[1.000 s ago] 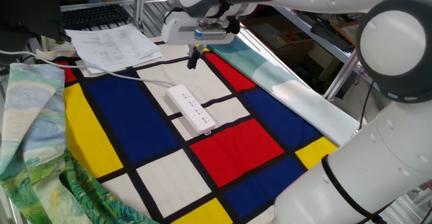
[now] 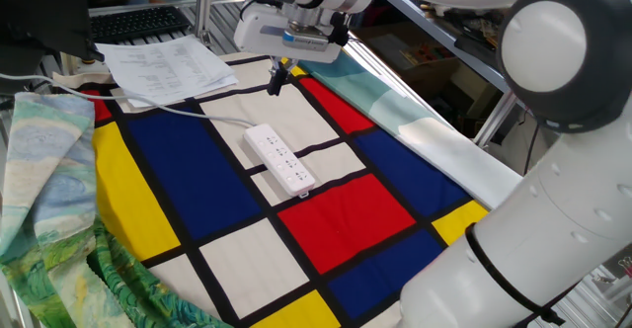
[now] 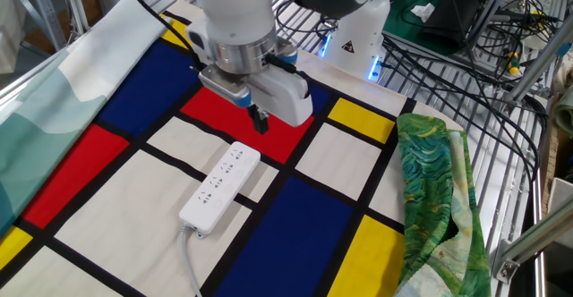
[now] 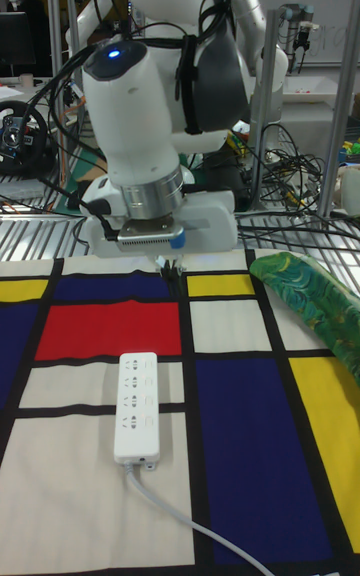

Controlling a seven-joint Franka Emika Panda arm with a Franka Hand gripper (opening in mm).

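A white power strip (image 2: 279, 159) with several sockets lies flat on the cloth patterned in red, blue, yellow and white blocks (image 3: 116, 209). Its grey-white cable (image 4: 190, 521) runs off from one end. Above the cloth hangs my gripper (image 2: 277, 80), apart from the strip. In exterior view 2 the gripper (image 3: 260, 120) appears over the red block, beyond the strip's cable-free end. The dark fingers (image 4: 170, 275) sit close together at the middle of the hand, shut, and nothing shows between them.
Papers (image 2: 168, 69) and a black keyboard (image 2: 138, 24) are at one side. A bunched green painted cloth (image 3: 439, 194) covers one edge, and a pale green cloth (image 3: 67, 91) borders another. Around the strip the patterned cloth is clear.
In exterior view 1 my arm and gripper have shifted slightly to the left, with the fingertips a touch higher. The power strip and its cable have stayed put.
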